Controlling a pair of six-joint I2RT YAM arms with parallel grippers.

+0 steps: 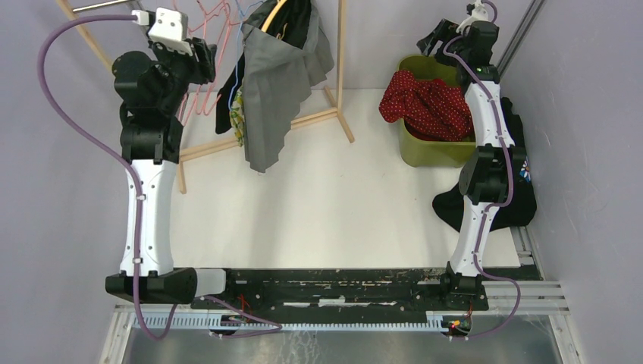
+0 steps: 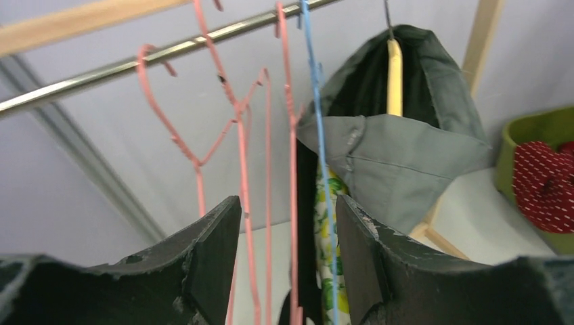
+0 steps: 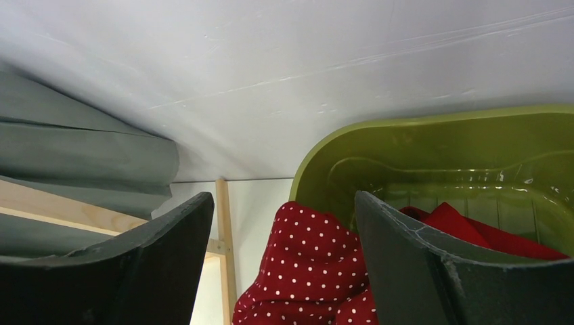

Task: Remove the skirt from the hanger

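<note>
Hanging garments crowd the rack: grey fabric over dark cloth, a yellow hanger, and floral fabric behind a blue hanger. I cannot tell which is the skirt. My left gripper is open at the rack's left, facing empty pink hangers and the blue one, with nothing held. My right gripper is open above the green bin, which holds red polka-dot cloth.
A wooden rack with a metal rail stands at the back left. Black cloth lies on the right beside the bin. The middle of the white board is clear.
</note>
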